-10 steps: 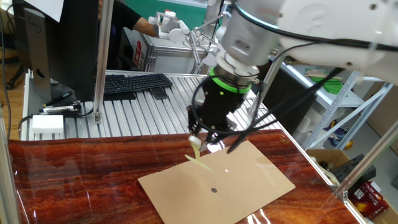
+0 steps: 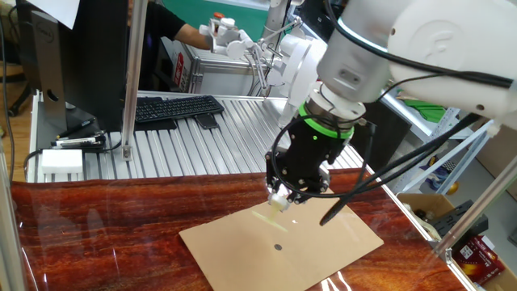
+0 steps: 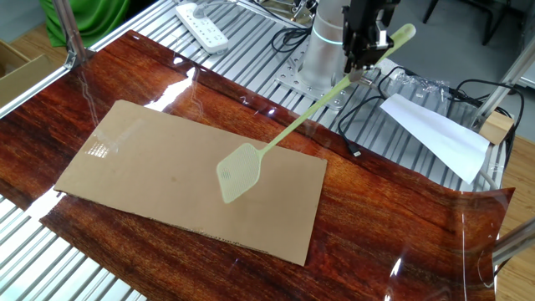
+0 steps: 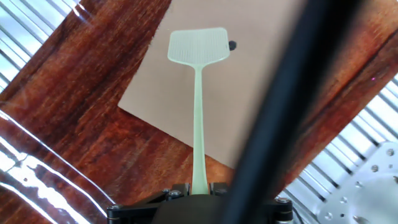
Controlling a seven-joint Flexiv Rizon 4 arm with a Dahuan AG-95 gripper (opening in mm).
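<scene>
A pale green fly swatter (image 4: 198,118) is held by its handle in my gripper, which is shut on it. In exterior view 2 the swatter's flat head (image 3: 240,173) lies over the cardboard sheet (image 3: 159,188), while the handle end sticks up past the gripper (image 3: 361,73). A small dark spot (image 2: 279,247) marks the cardboard; in the wrist view the spot (image 4: 232,45) shows just right of the head's edge. From exterior view 1 the head (image 2: 268,220) looks like a thin strip. Whether it touches the cardboard, I cannot tell.
A glossy wood-patterned mat (image 2: 105,226) lies under the cardboard. Behind it stand a black keyboard (image 2: 179,108) and a white box (image 2: 62,161) on the slatted metal table. Near the arm's base are a power strip (image 3: 201,28), loose cables and a white sheet (image 3: 439,134).
In exterior view 1 my gripper has moved right and slightly down, carrying the swatter with it across the cardboard. Cardboard and spot have stayed in place.
</scene>
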